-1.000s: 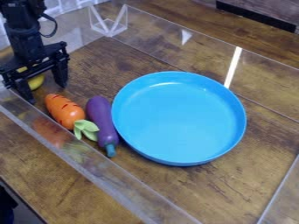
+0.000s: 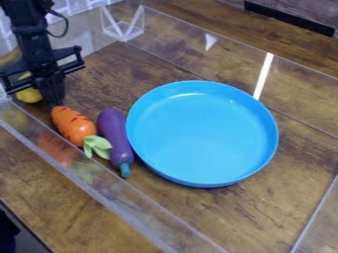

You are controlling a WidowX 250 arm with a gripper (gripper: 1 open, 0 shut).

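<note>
The black gripper [image 2: 50,91] is low at the left edge of the clear-walled tray, over a yellow object [image 2: 27,94] that it partly hides; whether it holds anything is hard to see. An orange toy carrot [image 2: 73,125] with pale green leaves lies just below and right of it. A purple toy eggplant [image 2: 115,138] lies beside the carrot, along the left side of a large blue plate [image 2: 201,133].
Clear walls [image 2: 264,74] border the wooden surface. Bare wood [image 2: 158,59] lies above the plate and to its right. The plate is empty.
The gripper has shifted slightly and sits higher over the yellow object than a second ago. The carrot, eggplant and plate have not moved.
</note>
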